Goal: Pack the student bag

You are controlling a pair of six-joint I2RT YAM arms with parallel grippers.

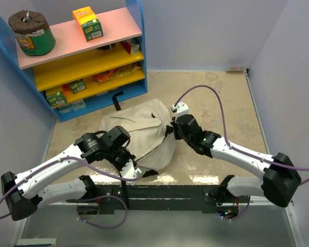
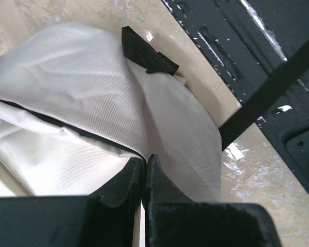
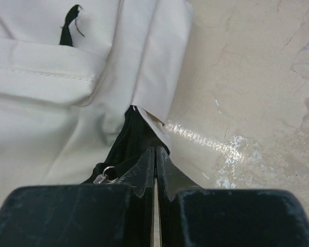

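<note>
The cream student bag lies on the floor between my arms, its dark zipped opening along the right side. My left gripper is shut on the bag's opening edge at its near-left part, pinching fabric beside a black zipper line; a black strap runs off over the dark edge. My right gripper is shut at the bag's right side by the dark zipper tape and a metal zipper pull; whether anything thin sits between its fingertips is hard to see.
A shelf unit at the back left holds boxes, packets and a green cylinder on top. The floor at right is clear. A dark metal beam borders the front edge.
</note>
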